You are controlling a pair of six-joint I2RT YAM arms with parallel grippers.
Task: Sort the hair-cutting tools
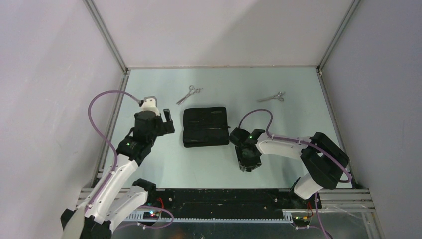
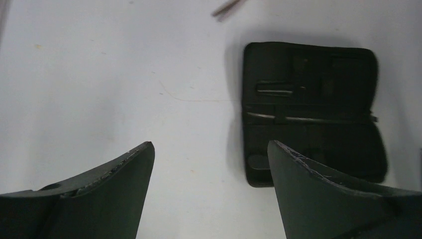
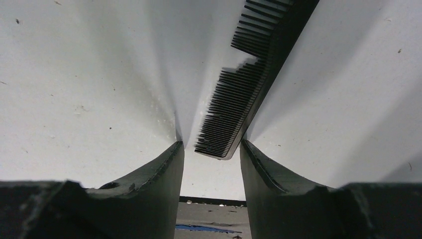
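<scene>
A black open tool case point(image 1: 205, 127) point(image 2: 308, 139) lies mid-table. Silver scissors point(image 1: 189, 94) lie behind it at the left, another pair point(image 1: 271, 97) at the back right. My left gripper point(image 1: 167, 120) hangs open left of the case, holding nothing. In the right wrist view a black comb point(image 3: 263, 82) lies on the table, its end between the fingertips of my right gripper point(image 1: 247, 168), which are part way closed; whether they grip it I cannot tell.
Side and back walls bound the table point(image 1: 298, 119). Its front edge point(image 3: 211, 200) is just beyond the right fingertips. The areas around both scissors are clear.
</scene>
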